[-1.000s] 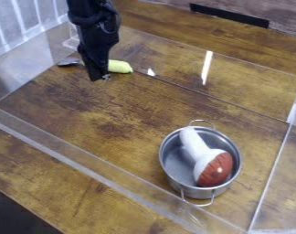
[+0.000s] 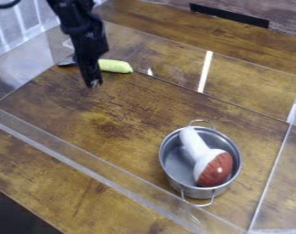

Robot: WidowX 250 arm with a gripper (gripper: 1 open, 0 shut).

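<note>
My black gripper [image 2: 94, 77] hangs at the upper left, just in front of a pale green elongated object [image 2: 115, 66] on the wooden floor of the clear-walled enclosure. Its fingertips are dark and blurred, with nothing visible between them; it looks shut. The metal end of the same green-handled utensil lies partly hidden behind it. At the lower right, a metal pot [image 2: 176, 169] with wire handles holds a white item [image 2: 195, 144] with a red-brown end [image 2: 214, 168].
Clear plastic walls [image 2: 89, 169] bound the work area on the sides visible. The middle of the wooden surface [image 2: 126, 119] is bare.
My gripper has moved slightly left and down, toward the front, from its earlier place beside the green object. The pot and its contents have not moved.
</note>
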